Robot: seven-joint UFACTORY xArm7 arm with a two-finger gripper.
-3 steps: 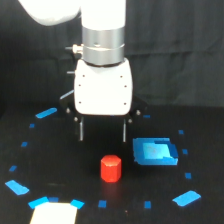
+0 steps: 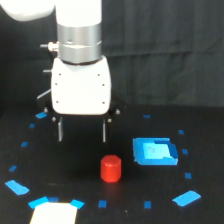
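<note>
My gripper (image 2: 83, 131) hangs over the dark surface with its two fingers spread apart, and nothing shows between them. Below it and a little to its right stands a small red cylinder (image 2: 110, 169), apart from the fingers. Farther right lies a blue square tray or frame (image 2: 142, 156) with a lighter blue patch inside. A pale cream block (image 2: 54, 213) is partly cut off by the bottom edge of the view, left of the cylinder.
Several small blue marks dot the dark table. Larger blue pieces lie at its borders, one at the left (image 2: 17, 187) and one at the right (image 2: 187, 198). The surface around the red cylinder is clear.
My gripper has shifted to the left, from above the red cylinder to left of it, and still stands open. The cylinder, blue square and cream block have not visibly moved.
</note>
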